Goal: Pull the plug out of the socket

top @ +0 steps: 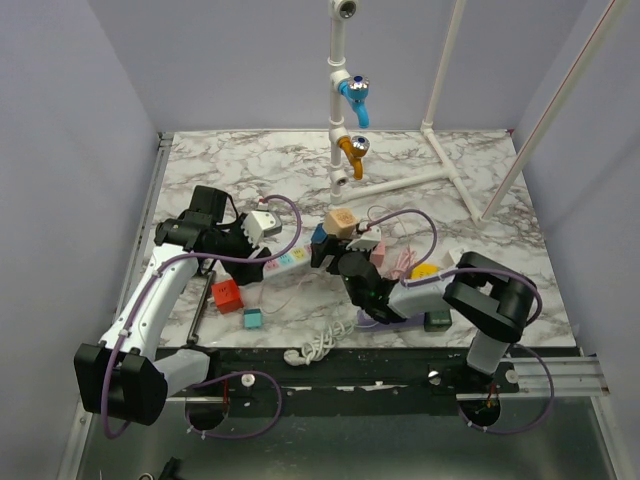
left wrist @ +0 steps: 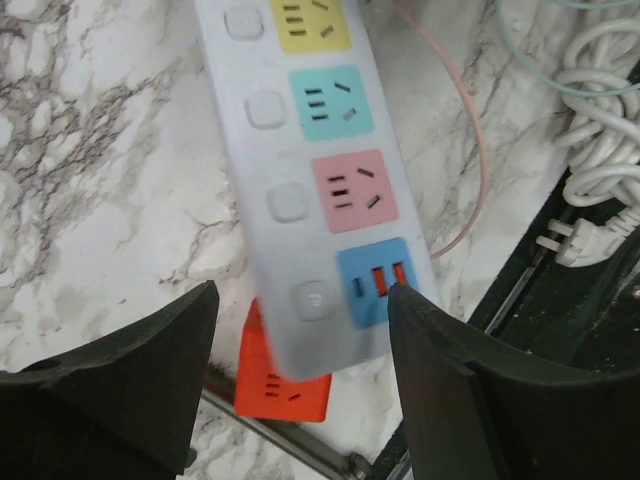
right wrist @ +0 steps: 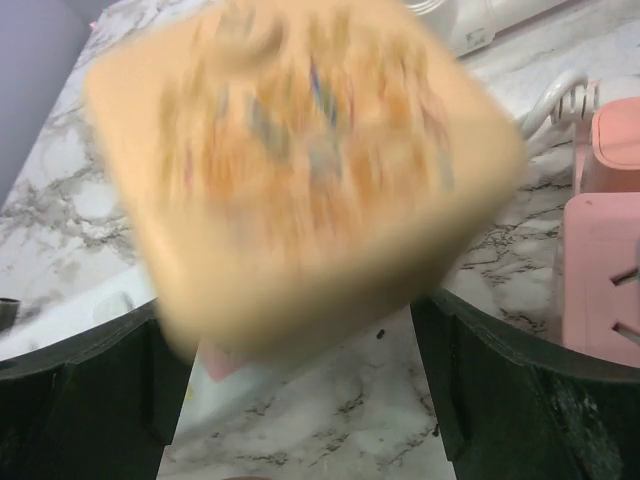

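Note:
The white power strip (left wrist: 275, 200) has yellow, teal, pink and blue sockets; those in the left wrist view have nothing in them. My left gripper stands open over the blue-socket end, its fingers apart on either side. In the top view my right gripper (top: 325, 258) is by the strip's other end. It is open, with the strip and a blurred tan box (right wrist: 320, 170) seen beyond its fingers (right wrist: 475, 370); nothing appears clamped. A white plug (left wrist: 580, 240) lies loose beside a coiled cord (left wrist: 600, 120). Any plug at the strip's far end is hidden.
An orange-red box (top: 226, 296) and a teal block (top: 252, 318) lie near the left gripper. Pink boxes (right wrist: 605, 270) with a white cord stand right of the right gripper. Faucet pipes (top: 337, 110) rise behind. Marble (top: 220, 150) is clear at the back left.

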